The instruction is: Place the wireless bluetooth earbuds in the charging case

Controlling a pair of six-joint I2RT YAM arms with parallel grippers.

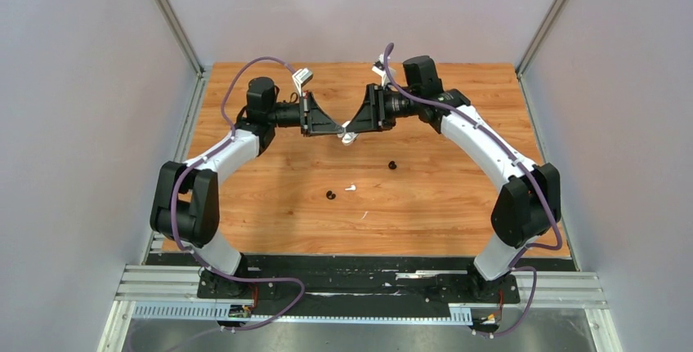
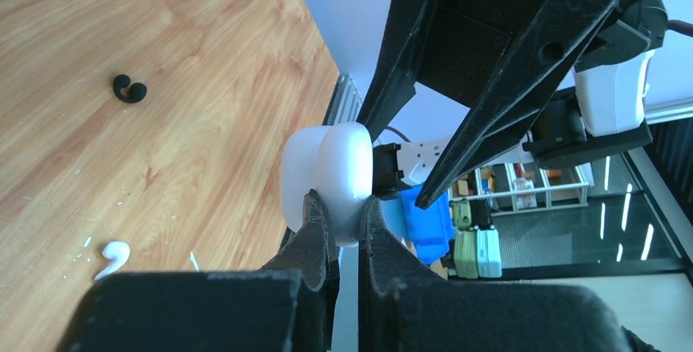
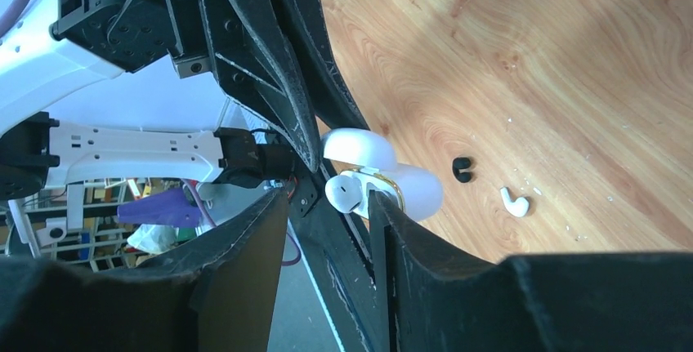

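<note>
The white charging case (image 3: 413, 193) is held in the air at the centre, lid (image 3: 359, 146) open, with an earbud (image 3: 345, 194) at its opening in the right wrist view. My left gripper is shut on the case. My right gripper stands part open at the case, beside that earbud; in the left wrist view its fingers are apart. On the wood surface lie a white earbud (image 3: 516, 203) and a black earbud (image 3: 462, 168), with another black earbud (image 1: 392, 165) to the right.
The wooden board (image 1: 245, 221) is mostly clear around the small pieces, with a few white flecks on it. Walls border it at the back and sides.
</note>
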